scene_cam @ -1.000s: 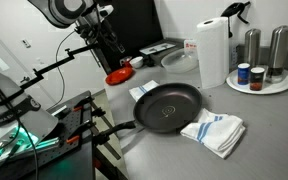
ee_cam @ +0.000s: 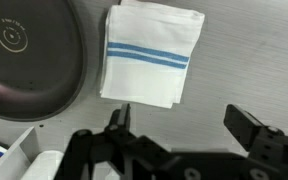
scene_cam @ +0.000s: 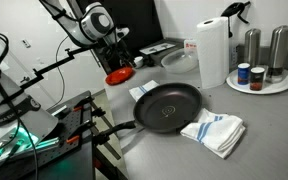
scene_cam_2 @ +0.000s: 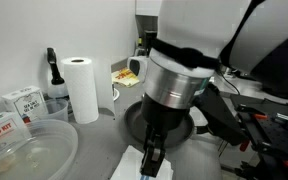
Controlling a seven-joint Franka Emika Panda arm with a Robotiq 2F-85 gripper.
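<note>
In the wrist view my gripper is open, its two black fingers wide apart with nothing between them. Just beyond them a folded white towel [ee_cam: 149, 75] with blue stripes lies flat on the grey table. The same towel [scene_cam: 142, 90] shows left of the pan in exterior view 1. My gripper [scene_cam_2: 153, 165] appears low in the foreground of exterior view 2, in front of part of the towel [scene_cam_2: 131, 161]; their exact clearance cannot be told there. A dark frying pan [scene_cam: 167, 106] rests beside the towel, and a second striped towel [scene_cam: 215, 132] lies right of it.
A red bowl [scene_cam: 119, 76] and a clear bowl [scene_cam: 181, 62] stand towards the back. Behind the pan are a paper-towel roll [scene_cam: 214, 55] and a white plate [scene_cam: 261, 87] bearing jars and mills. The front right of the table is clear.
In exterior view 1 my arm has come down and shifted right at the upper left. Pan and towels have stayed put.
</note>
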